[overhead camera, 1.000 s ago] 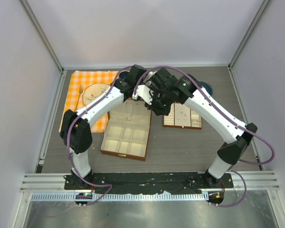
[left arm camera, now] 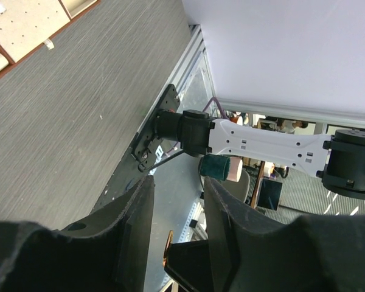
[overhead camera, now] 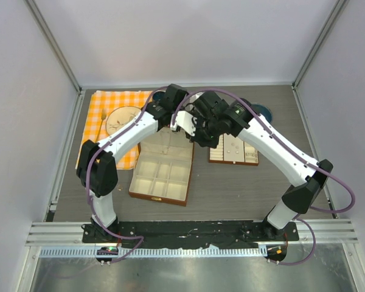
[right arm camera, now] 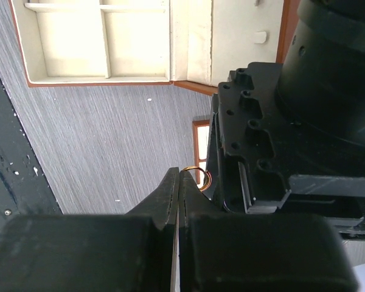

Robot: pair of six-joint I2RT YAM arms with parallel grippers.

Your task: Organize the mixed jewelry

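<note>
In the right wrist view my right gripper is shut on a thin gold ring (right arm camera: 207,179) at its fingertips. The left gripper is part open, with no item seen held between its fingers; in the top view the two grippers meet high over the middle. An open compartment box (overhead camera: 160,177), cream inside with wooden edges, lies below them, its compartments in view empty. A second wooden jewelry case (overhead camera: 234,159) with padded sections stands to the right, partly hidden by the right arm.
An orange checked cloth (overhead camera: 91,97) with a round plate (overhead camera: 118,118) and a utensil lies at the back left. A dark blue dish (overhead camera: 264,112) is at the back right. Bare table (overhead camera: 237,194) shows at the front right.
Both arms have shifted very slightly in the top view; otherwise little differs.
</note>
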